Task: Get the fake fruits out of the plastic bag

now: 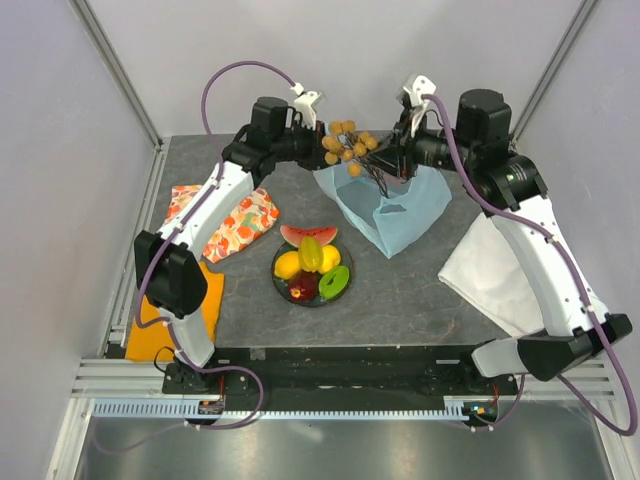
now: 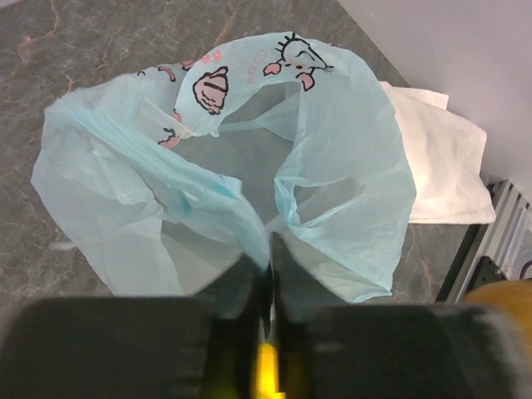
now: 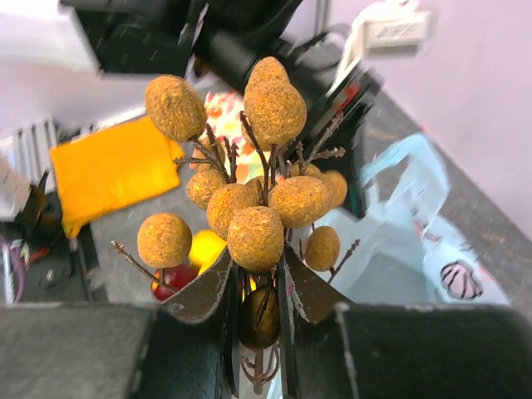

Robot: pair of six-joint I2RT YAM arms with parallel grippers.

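A bunch of brown longan fruits on twigs (image 1: 345,140) is held up over the light-blue plastic bag (image 1: 395,220) by my right gripper (image 1: 395,155), shut on its stems and seen close in the right wrist view. My left gripper (image 1: 318,145) is beside the bunch; in the left wrist view its fingers are blurred above the bag (image 2: 349,233), and their state is unclear. A plate (image 1: 282,290) left of the bag holds lemons (image 1: 287,265), a red fruit (image 1: 303,286), a yellow starfruit (image 1: 310,253), a green fruit (image 1: 334,282) and a watermelon slice (image 1: 308,233).
A patterned cloth (image 1: 240,225) and an orange cloth (image 1: 200,305) lie at the left. A white cloth (image 1: 485,275) lies at the right. The table's front middle is clear.
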